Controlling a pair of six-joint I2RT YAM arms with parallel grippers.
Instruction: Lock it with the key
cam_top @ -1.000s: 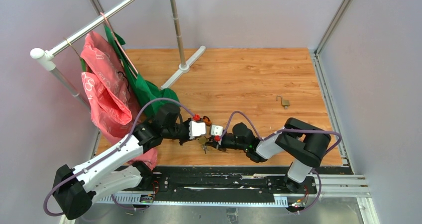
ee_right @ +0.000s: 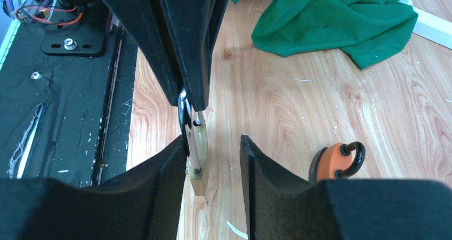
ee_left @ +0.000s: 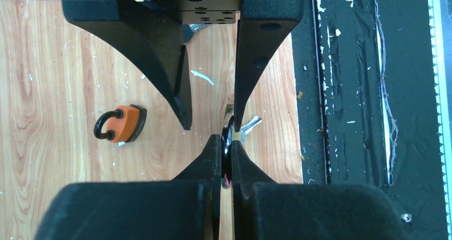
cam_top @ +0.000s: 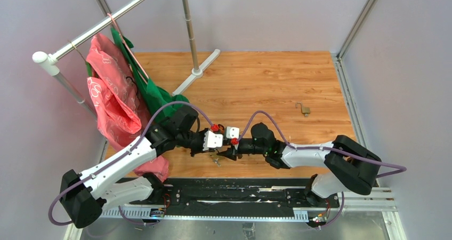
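Note:
A brass padlock [ee_right: 198,154] hangs by its silver shackle [ee_right: 184,109], on which my left gripper is shut. A key [ee_left: 251,125] sticks out sideways beside the padlock in the left wrist view. Around this shackle stands my right gripper, its fingers part open. In the right wrist view one of its fingers [ee_right: 171,168] is close by the shackle and padlock; the other is well apart, with wood showing between. Whether the near finger touches the lock cannot be told. From above, both grippers mostly cover the padlock.
An orange padlock [ee_left: 123,124] lies on the wooden table near the grippers. Another brass padlock [cam_top: 305,110] lies far to the right. Red and green cloths [cam_top: 122,90] hang from a rack at the left. Open table spreads behind the grippers.
The left gripper has shifted slightly right and the two grippers now stand closer together. The right arm's elbow has swung outward to the right. The padlock is more covered from above.

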